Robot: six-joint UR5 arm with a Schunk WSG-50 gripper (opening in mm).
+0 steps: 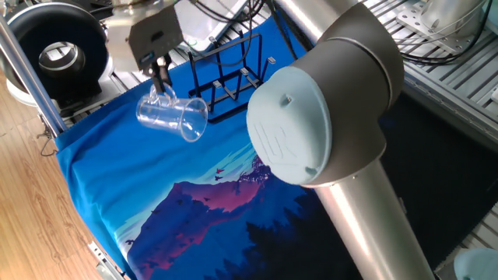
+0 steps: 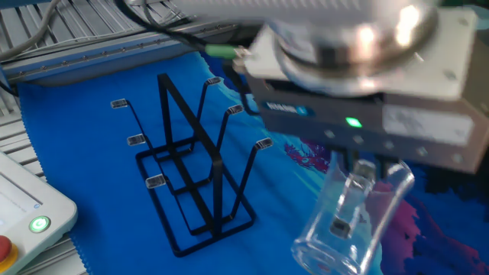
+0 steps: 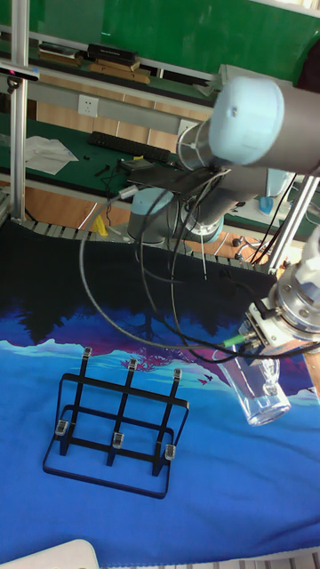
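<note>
A clear glass mug (image 1: 173,117) hangs on its side from my gripper (image 1: 161,85), which is shut on the mug's handle. It is held above the blue cloth, its round mouth facing right in exterior view 1. In exterior view 2 the mug (image 2: 348,218) tilts below the gripper body, and the dark fingers show partly through the glass. To one side stands a black wire rack (image 2: 218,176) with several upright prongs tipped in grey; no cup is on it. In exterior view 3 the mug (image 3: 256,384) is to the right of the rack (image 3: 118,422), apart from it.
A printed blue cloth (image 1: 101,171) covers the table, with wide bare room in front. A control pendant (image 2: 30,218) lies beside the rack. Loose black cables (image 3: 151,313) loop from the arm above the cloth. A black round object (image 1: 58,58) stands at the table's far left.
</note>
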